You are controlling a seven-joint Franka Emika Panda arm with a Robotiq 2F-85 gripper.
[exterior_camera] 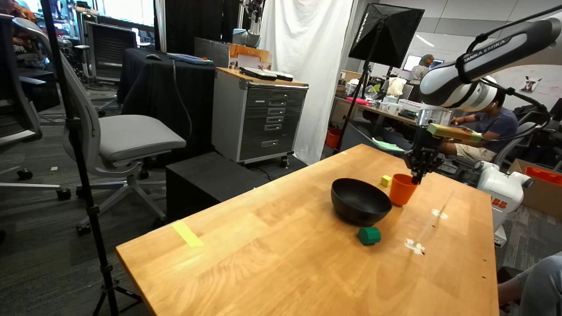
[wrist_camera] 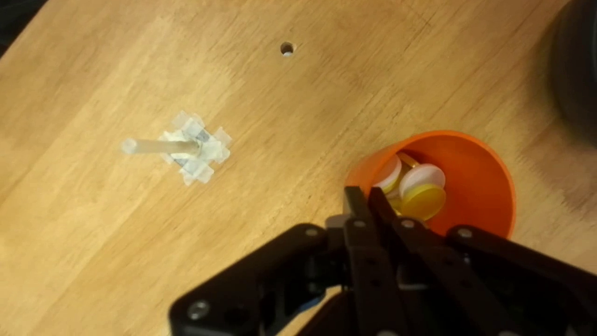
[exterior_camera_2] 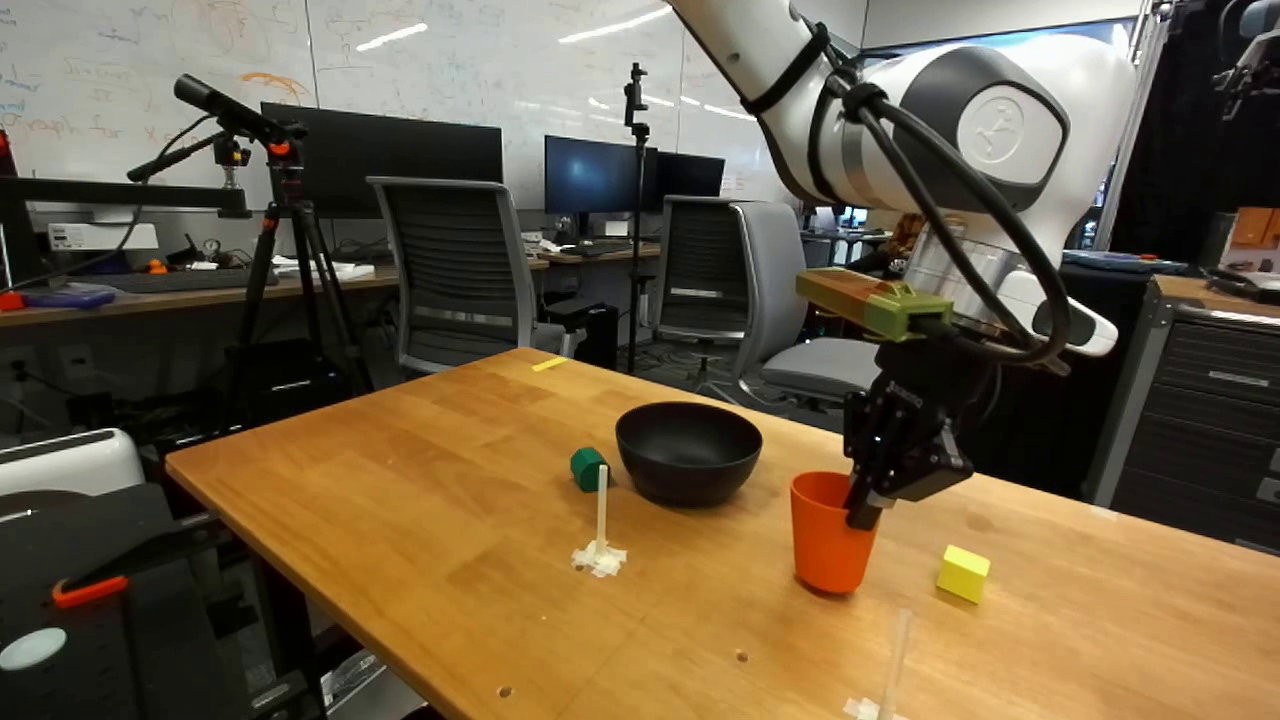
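An orange cup [exterior_camera_2: 828, 540] stands nearly upright on the wooden table. Its inside, in the wrist view, holds several small white and yellow discs [wrist_camera: 423, 201]. My gripper is shut on the cup's wall at one side of the rim, one finger on either side of it. The exterior views show the gripper [exterior_camera_2: 866, 510] pointing down at the cup's edge. A black bowl [exterior_camera: 361, 201] is close beside the cup. Beyond the bowl lies a green block [exterior_camera: 369, 235], and a yellow block [exterior_camera_2: 963, 574] sits on the cup's other side.
A thin upright stick [exterior_camera_2: 601, 510] is taped to the table on the green block's side; another clear stick [exterior_camera_2: 897, 660] rises near the cup. The table's wide left part [exterior_camera: 253, 253] is bare in exterior view 1.
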